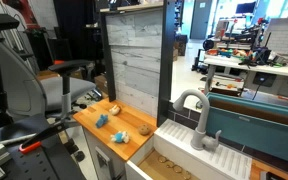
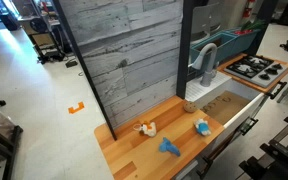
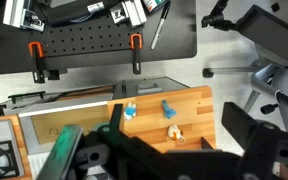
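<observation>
On the wooden counter (image 2: 134, 155) lie several small items. A blue piece (image 2: 168, 147) rests near the front edge, and an orange-and-white piece (image 2: 147, 129) sits behind it. Further right are a blue-and-white piece (image 2: 202, 127) and a round brown piece (image 2: 190, 106). My gripper shows in the wrist view as two dark, blurred fingers spread far apart; it looks open. High above the counter, it has the blue piece (image 3: 168, 110) and the orange-and-white piece (image 3: 175, 132) showing through its gap. Neither exterior view clearly shows the gripper.
A grey faucet (image 1: 197, 110) rises over the sink area right of the counter. The stove (image 2: 256, 68) is beyond it. A grey panel wall (image 1: 134, 65) stands behind the counter. Orange-handled clamps (image 3: 136, 52) grip the robot's table. A sink with rings inside lies to the counter's right.
</observation>
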